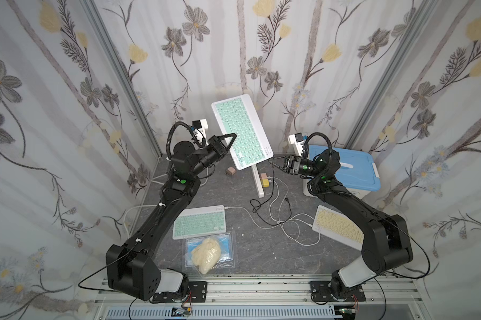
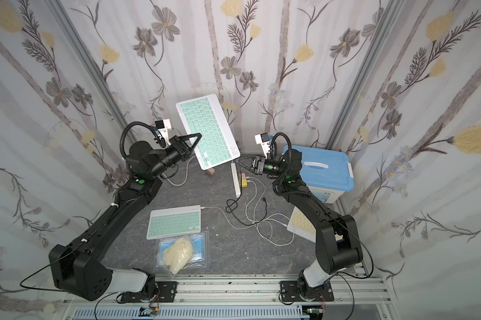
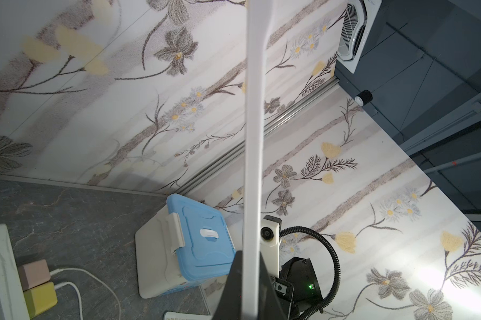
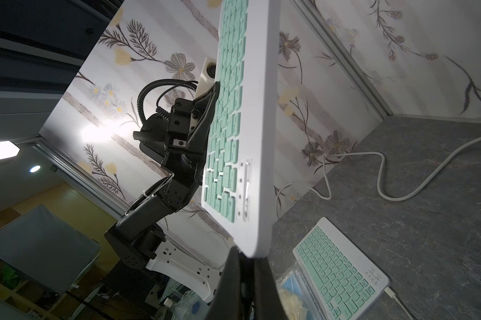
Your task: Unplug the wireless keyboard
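Note:
A white keyboard with mint keys (image 1: 242,128) is held up in the air, tilted, by my left gripper (image 1: 231,139), shut on its edge; the edge runs vertically through the left wrist view (image 3: 253,160). My right gripper (image 1: 274,160) is shut at the lower right corner of that keyboard (image 4: 259,202); a thin black cable hangs from there, and whether the fingers grip it or a plug is hard to tell. A second mint keyboard (image 2: 173,221) lies front left on the table with a white cable, and a yellow-keyed keyboard (image 1: 339,226) lies at the right.
A white power strip (image 2: 235,181) with chargers (image 2: 243,183) stands mid-table among tangled cables. A blue-lidded box (image 2: 320,170) fills the back right. A bagged cream-coloured item (image 1: 208,253) lies at the front. The central front table is mostly clear.

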